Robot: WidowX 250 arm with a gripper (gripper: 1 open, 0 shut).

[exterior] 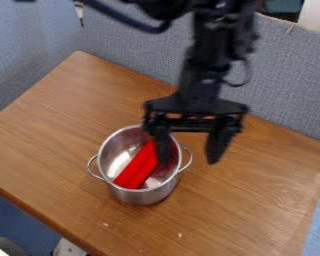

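My gripper [188, 145] is open at the upper middle, its black fingers spread over the back right of a steel pot [155, 192]. One finger reaches down at the pot's back rim, and the other hangs outside to the right. A red bar-shaped object [136, 168] lies inside the pot, with only the pot's shiny metal bottom beneath it. The back of the red object is partly hidden by the gripper.
The wooden table [56, 120] is clear to the left and right of the pot. A grey padded wall [123, 60] runs behind. A blue strip [318, 225] lies at the right edge.
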